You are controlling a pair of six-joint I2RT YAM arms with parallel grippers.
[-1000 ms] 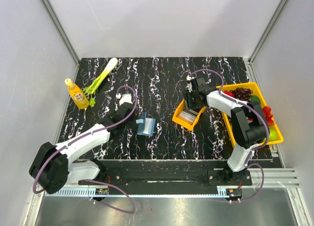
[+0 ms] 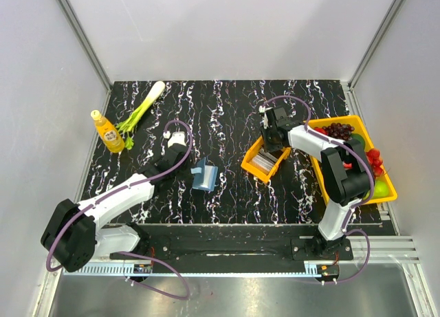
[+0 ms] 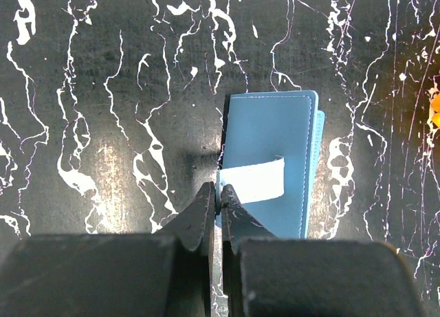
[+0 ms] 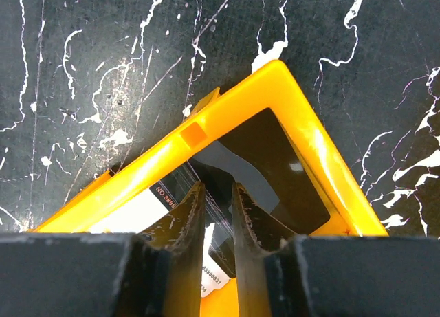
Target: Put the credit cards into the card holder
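The blue card holder (image 3: 265,138) stands partly unfolded on the dark marbled table, a white strip across its face. My left gripper is shut on its near edge. In the right wrist view, a yellow tray (image 4: 234,111) holds several cards in a slanted stack, including a white card (image 4: 134,215) and a dark card (image 4: 237,169). My right gripper reaches down over these cards, its fingers part open with a narrow gap between them. Card edges show in that gap, but no firm hold is visible. From above, the right arm covers the tray's far end.
A yellow crate (image 2: 323,193) of fruit and vegetables stands at the right, under the right forearm. A yellow bottle (image 2: 108,131) and a leafy green-and-white vegetable are at the back left. Bare table separates the card holder from the tray.
My right gripper's fingers have drawn closer together over the tray, and the right arm has shifted very slightly. The left arm and the card holder have stayed still.
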